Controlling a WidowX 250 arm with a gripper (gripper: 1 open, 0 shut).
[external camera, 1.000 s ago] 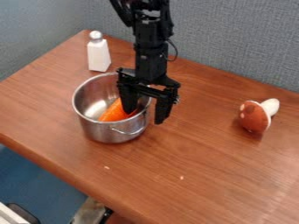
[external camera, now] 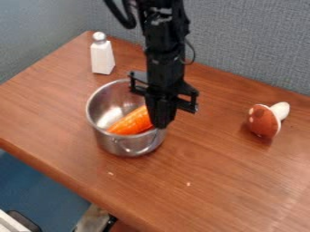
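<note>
A steel pot (external camera: 101,125) sits on the wooden table with an orange carrot (external camera: 129,122) inside it. My black gripper (external camera: 168,109) is over the pot's right side, its fingers reaching down at or inside the rim beside the carrot. Whether the fingers are open or closed on anything is hard to tell from this view.
A white bottle (external camera: 101,57) stands at the back left. A red and white mushroom-like object (external camera: 264,120) lies on the right. The table's front right is clear; its left edge runs below the pot.
Over the last second the gripper has moved right and toward the camera. The pot has shifted slightly right and toward the camera with it.
</note>
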